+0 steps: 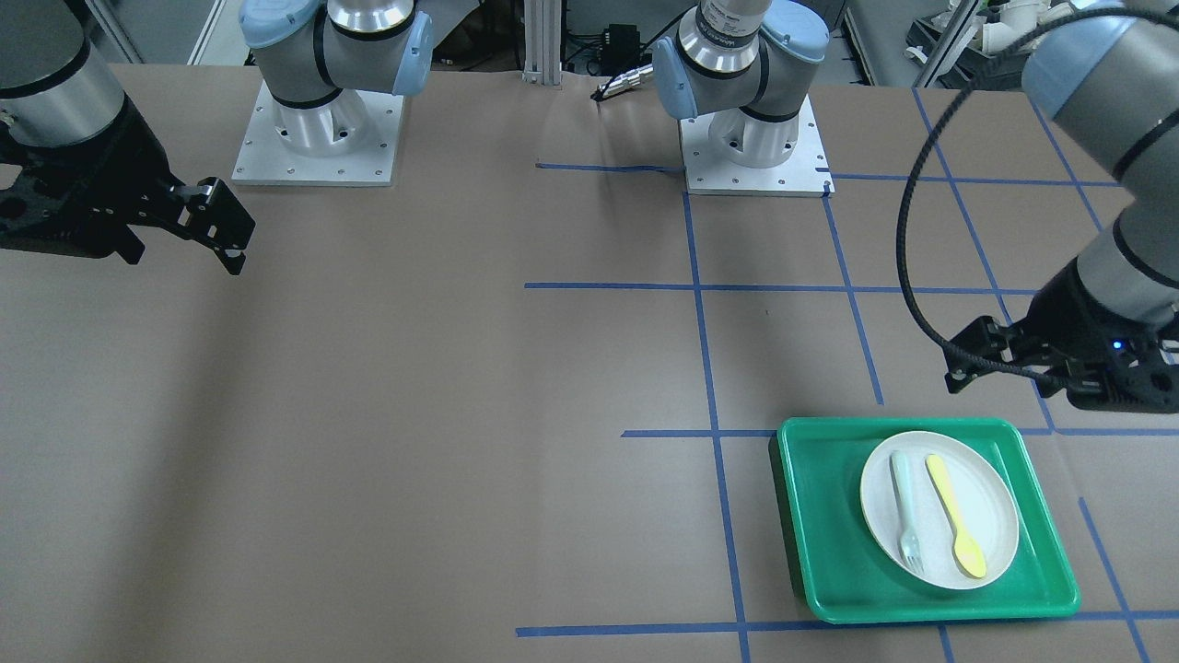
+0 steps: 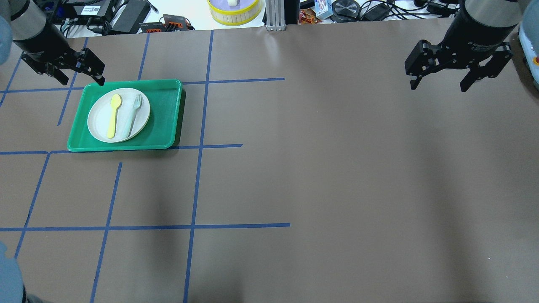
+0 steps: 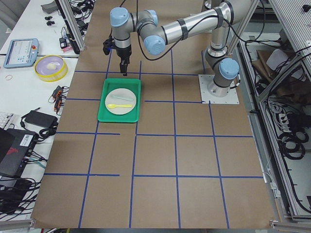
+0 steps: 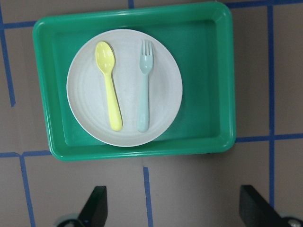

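A green tray (image 1: 818, 586) holds a white plate (image 4: 85, 104) with a yellow spoon (image 4: 112, 99) and a pale blue fork (image 4: 144, 99) lying side by side on it. My gripper (image 2: 81, 75) hangs above the table just beyond the tray's edge in the top view; in the left wrist view its two fingers stand wide apart at the bottom, open, with nothing between them and the whole tray visible past them.
A second arm's gripper (image 2: 454, 70) hangs over the far side of the table. Both arms' bases stand at the back. The wide middle of the taped table (image 2: 328, 166) is clear.
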